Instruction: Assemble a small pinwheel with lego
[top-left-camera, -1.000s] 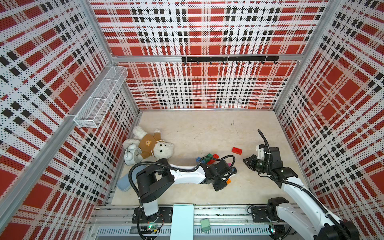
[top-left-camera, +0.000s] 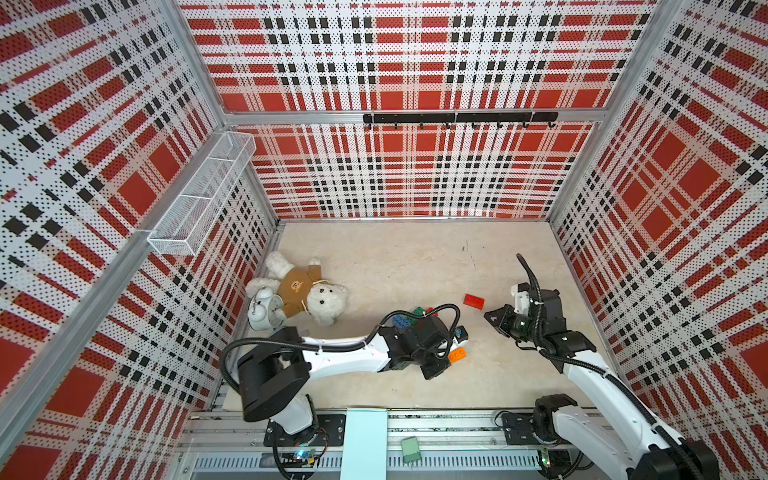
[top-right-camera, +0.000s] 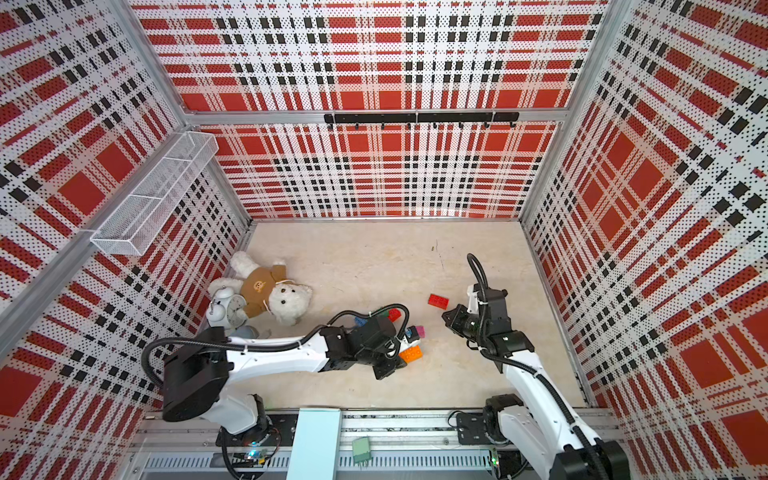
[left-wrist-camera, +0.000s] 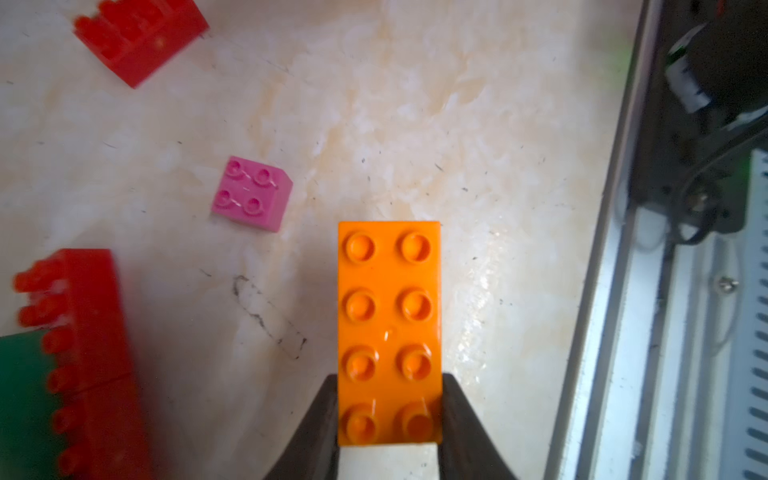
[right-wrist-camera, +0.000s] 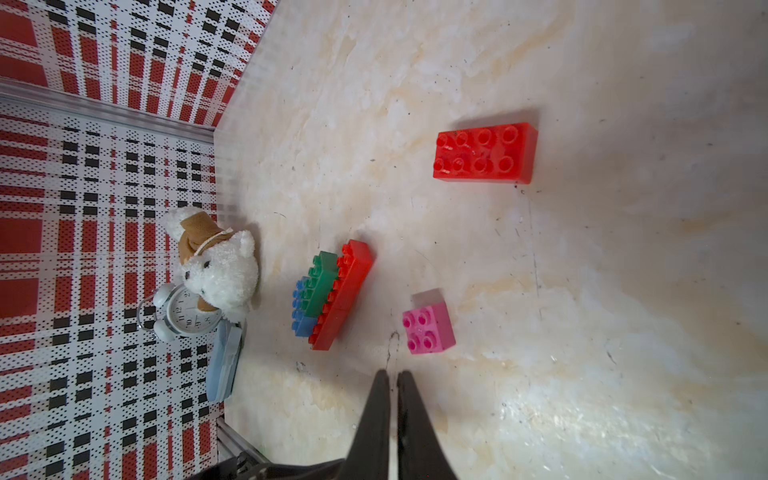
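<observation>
My left gripper is shut on an orange brick, studs facing the wrist camera, above the table. In that wrist view a pink square brick and a loose red brick lie beyond it. Red bricks sit against a green brick and blue brick in a cluster left of the pink brick in the right wrist view. My right gripper is shut, nothing between its fingers, pointing toward these bricks from the table's right side; the loose red brick lies apart.
A teddy bear and alarm clock lie at the left. A wire basket hangs on the left wall. The back of the table is clear. A metal rail runs along the front edge.
The left arm has shifted slightly, showing more of the orange brick in the top left view. The right wrist has moved slightly. The loose bricks appear unmoved.
</observation>
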